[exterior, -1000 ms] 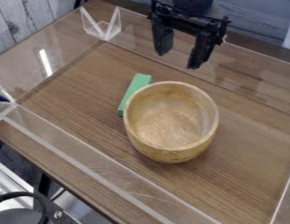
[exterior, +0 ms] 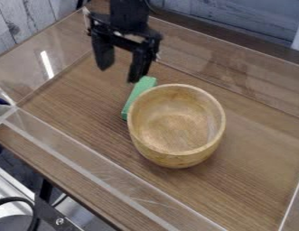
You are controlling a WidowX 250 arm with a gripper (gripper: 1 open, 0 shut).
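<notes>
My black gripper [exterior: 120,47] hangs at the upper middle, blurred, its fingers apart with nothing visible between them. Below it a green elongated block [exterior: 139,90] lies on the wooden table, against the left side of a large wooden bowl [exterior: 177,153]. The bowl looks empty.
The table [exterior: 61,126] is clear to the left of the block and to the right of the bowl. Walls or edges of the work area run along the top and left. A black cable lies at the lower left.
My gripper has moved left from the upper right, above the bowl, to above and left of the green block. The bowl and block look unmoved.
</notes>
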